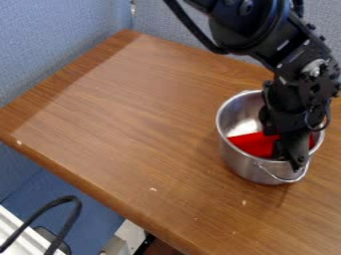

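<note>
A silver metal pot with a wire handle stands on the wooden table, right of centre. A red object lies inside it, partly hidden. My black gripper reaches down into the pot over the red object's right part; its fingertips are mostly hidden, so I cannot tell how far apart they are or whether they hold anything.
The table's left and middle are bare. Blue-grey padded walls line the back and left. A white object with a black cable lies off the table at the lower left.
</note>
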